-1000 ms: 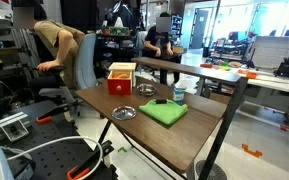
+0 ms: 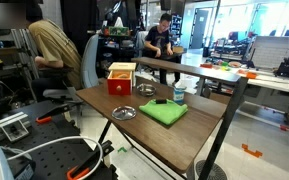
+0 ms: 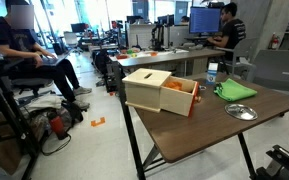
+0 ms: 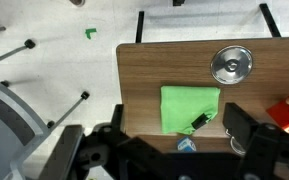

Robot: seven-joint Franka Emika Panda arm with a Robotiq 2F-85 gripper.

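A green cloth (image 2: 164,111) lies on the brown table (image 4: 159,65), with a small dark object (image 4: 200,121) on it. In the wrist view my gripper is open above the cloth, its fingers wide apart with nothing between them. Toward the table's other end stands a box (image 3: 161,91) with a pale lid and orange things inside; its red side (image 4: 287,110) shows at the wrist view's right edge. One silver round dish (image 4: 232,65) lies flat near the box, and a second dish (image 2: 146,90) sits beyond it.
A white and blue cup (image 3: 212,72) stands near the cloth. The table's end beyond the cloth is bare. Table legs and a floor cable (image 2: 59,140) lie below. People sit in the background, one at a desk (image 3: 189,52).
Dark parts of my arm and gripper have come down into the top of exterior view 1. The things on the table have not moved.
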